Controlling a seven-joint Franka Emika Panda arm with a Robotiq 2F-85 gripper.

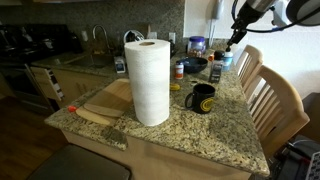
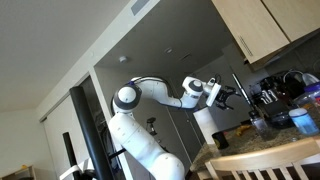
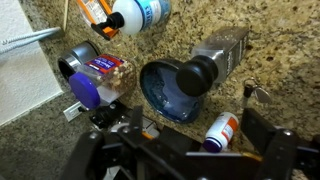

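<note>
My gripper is open above the counter's far right end, its two dark fingers (image 3: pixel 262 138) wide apart with nothing held between them. In exterior view 1 the gripper (image 1: pixel 233 44) hangs over the bottles there. Below it, in the wrist view, a black-capped bottle (image 3: pixel 217 58) lies across the picture beside a dark blue bowl (image 3: pixel 165 88). A small white bottle with an orange label (image 3: pixel 222 131) appears between the fingers in the picture, apparently lower down. A purple-lidded jar (image 3: pixel 98 82) is at the left, and a white-and-blue bottle (image 3: pixel 141 13) at the top.
A tall paper towel roll (image 1: pixel 152 88) and a black mug (image 1: pixel 200 99) stand on the near counter. A cutting board (image 1: pixel 110 100) lies at the left. Wooden chairs (image 1: pixel 279 105) line the counter's right side. The front right counter is mostly clear.
</note>
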